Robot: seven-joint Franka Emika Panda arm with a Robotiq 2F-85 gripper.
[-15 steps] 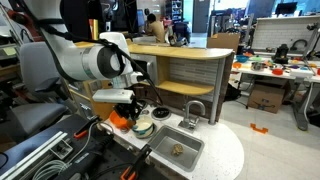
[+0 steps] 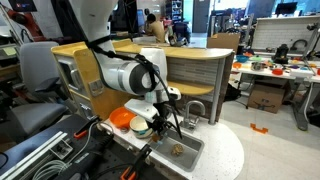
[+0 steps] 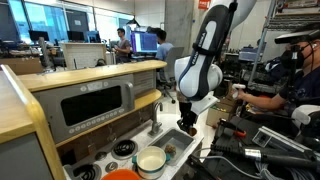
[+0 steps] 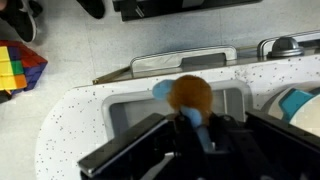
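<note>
A brown and blue soft-looking object [image 4: 192, 95] sits between the fingers of my gripper in the wrist view, with the fingers shut on it. Its exact kind is hard to tell. Behind it lies the grey sink basin [image 4: 121, 112], partly covered by the gripper. In exterior view 2 my gripper [image 3: 190, 122] hangs over the counter by the sink, a small brown patch of the held object [image 3: 193, 131] showing below it. A tan-brown item [image 2: 178, 149] rests in the sink [image 2: 190, 158] in exterior view 1.
A light bowl [image 3: 152, 160] and an orange bowl [image 3: 121, 175] stand beside the sink. The faucet [image 2: 191, 112] rises at its back edge. White counter [image 2: 225, 150] to the right of the sink is clear.
From beside the bowls, my gripper has moved right to the near edge of the sink, and the arm leans further over the counter. The bowls and the item in the sink have stayed put.
</note>
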